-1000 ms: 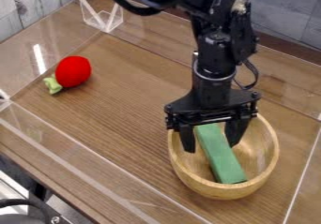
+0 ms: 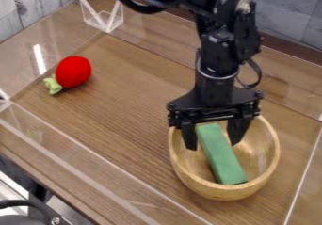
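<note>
My black gripper (image 2: 212,123) reaches down from the top to the back of a wooden bowl (image 2: 191,179) at the right, its two fingers apart above a green block (image 2: 223,161). The block lies tilted inside the bowl. Whether the fingertips touch it is hard to tell.
A red tomato-like object (image 2: 73,71) with a green end lies at the left. A clear plastic piece (image 2: 104,14) is at the back. The middle of the wooden table (image 2: 113,125) is bare. Cables run at the lower left.
My gripper has shifted very slightly; the block and bowl look almost the same as before.
</note>
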